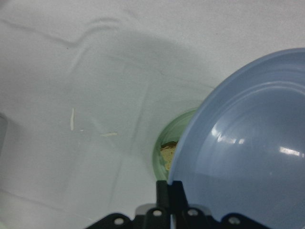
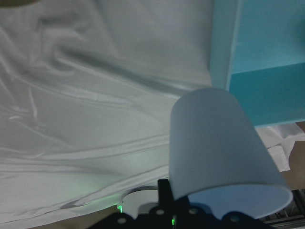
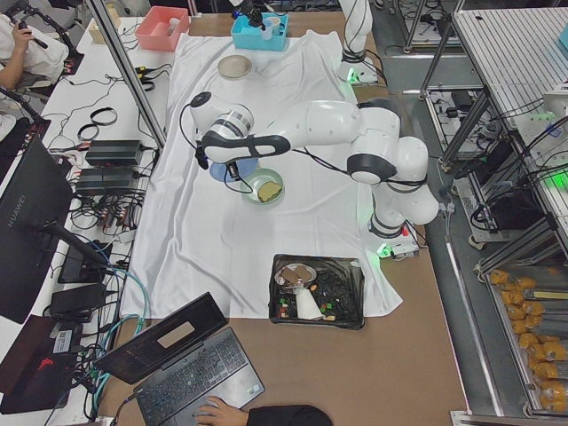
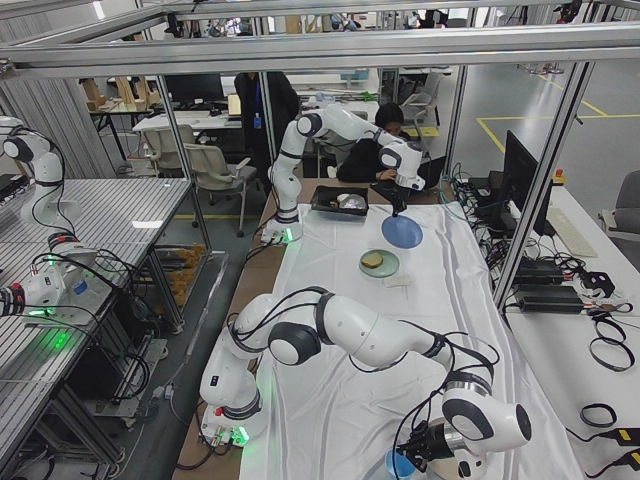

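Note:
A blue plate (image 1: 248, 138) fills the right of the left wrist view, its rim held in my shut left gripper. Beneath it lies a green plate (image 3: 253, 193) with a piece of yellowish food (image 3: 269, 191), partly hidden in the wrist view. In the right wrist view my right gripper is shut on the rim of a pale cup (image 2: 214, 138), which is tilted beside a cyan bin (image 2: 267, 90).
A black tray (image 3: 337, 288) with food scraps and small items stands at the near table edge by a laptop (image 3: 195, 382). A beige plate (image 3: 234, 66) lies at the far end. The cloth between is mostly clear.

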